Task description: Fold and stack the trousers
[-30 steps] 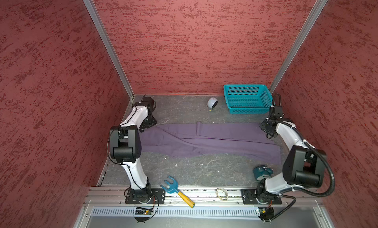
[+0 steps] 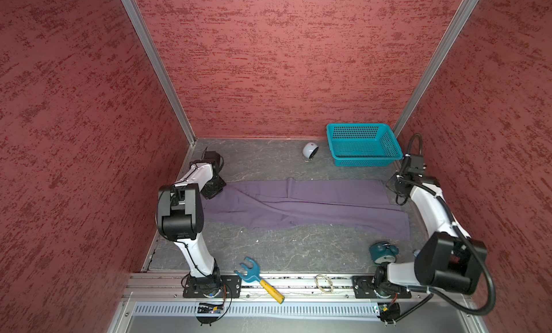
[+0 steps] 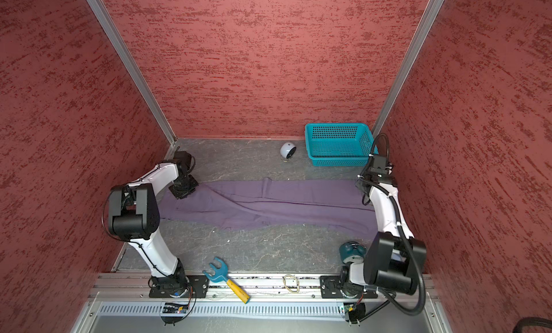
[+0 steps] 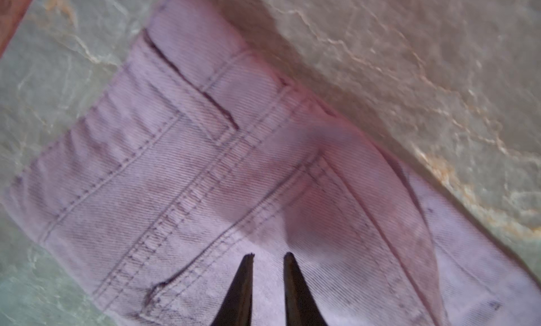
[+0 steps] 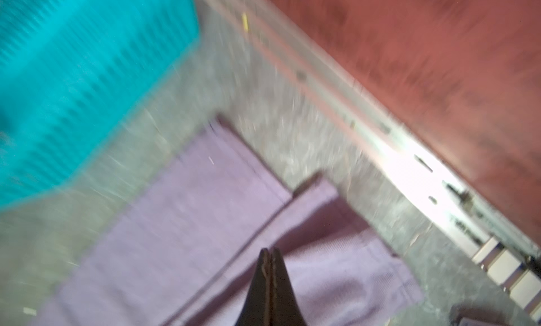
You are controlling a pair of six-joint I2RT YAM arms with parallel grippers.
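Note:
Purple trousers (image 2: pixel 322 203) lie stretched left to right across the table, the legs side by side toward the right. In the left wrist view the trousers' waistband (image 4: pixel 129 117) and a back pocket show. My left gripper hovers over that pocket, its fingers partly open with nothing between them. At the leg ends, my right gripper is shut above the cloth, nothing visible between its fingers. The two hems (image 5: pixel 253 160) show in the right wrist view, the nearer leg reaching a little farther right and wrinkled.
A teal basket (image 2: pixel 362 162) stands at the back right, empty. A white round device (image 2: pixel 310 150) sits at the back. A dark teal object (image 2: pixel 383 252) is near the right arm's base; a toy garden fork (image 2: pixel 260 278) lies on the front rail. Bare table extends behind and before the trousers.
Over the last second my right gripper went to the right. My left gripper shifted slightly toward the front. The trousers look unmoved.

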